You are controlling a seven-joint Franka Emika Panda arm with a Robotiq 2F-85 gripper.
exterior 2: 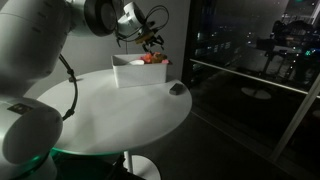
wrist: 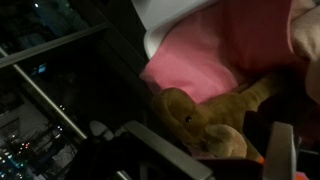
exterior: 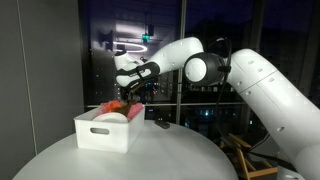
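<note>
A white box [exterior: 104,134] stands on the round white table, filled with soft-looking things. Pink cloth [wrist: 195,55] and a brown plush-like toy [wrist: 180,108] show inside it in the wrist view. A white round item [exterior: 112,117] lies at the box's near side, and something orange-red [exterior: 113,106] lies behind it. My gripper is open just above the contents, its dark fingers on either side of part of the toy. It is dark between them, and whether they touch anything cannot be made out. In exterior view 2 the gripper [exterior 2: 152,45] hangs over the box.
A small dark object [exterior 2: 178,88] lies on the table beside the box, near the edge. Most of the white tabletop [exterior 2: 110,112] is bare. A wooden chair-like frame [exterior: 245,155] stands on the floor at the right. Large windows are behind.
</note>
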